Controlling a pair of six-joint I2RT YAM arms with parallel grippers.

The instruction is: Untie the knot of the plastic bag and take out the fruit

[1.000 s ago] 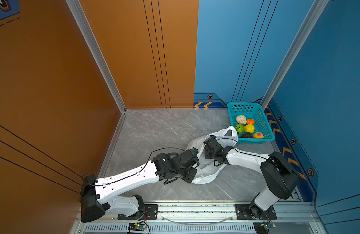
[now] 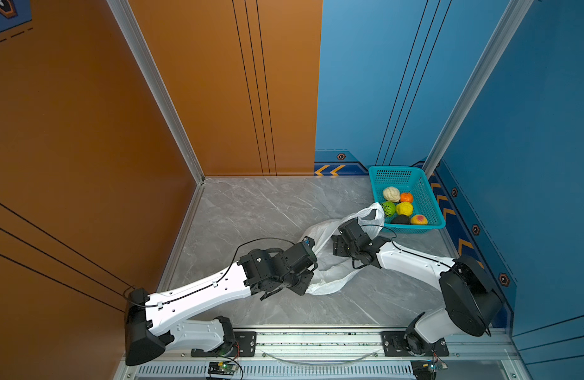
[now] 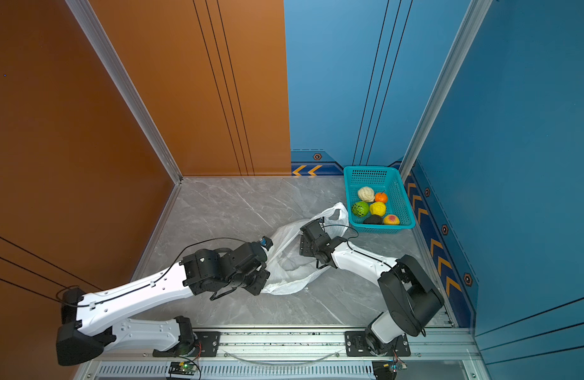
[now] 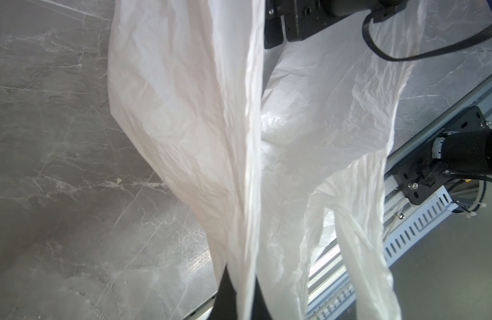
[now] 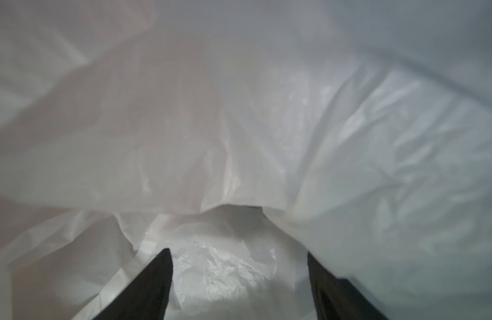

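Observation:
The white plastic bag (image 2: 329,281) lies crumpled and opened out on the grey table between my arms. My left gripper is shut on a fold of its near-left edge, with the film running up between the dark fingers in the left wrist view. My right gripper is inside the bag, fingers apart, with only crumpled film in sight between and above them in the right wrist view. I see no fruit in the bag there.
A teal basket (image 2: 431,215) at the back right holds several fruits, including a yellow one (image 2: 404,208) and an orange (image 3: 380,197); the bag's far end touches or nearly touches it. The table's back left (image 2: 241,202) is clear.
My right arm shifted slightly to the right. My left gripper has moved slightly left with the bag in it.

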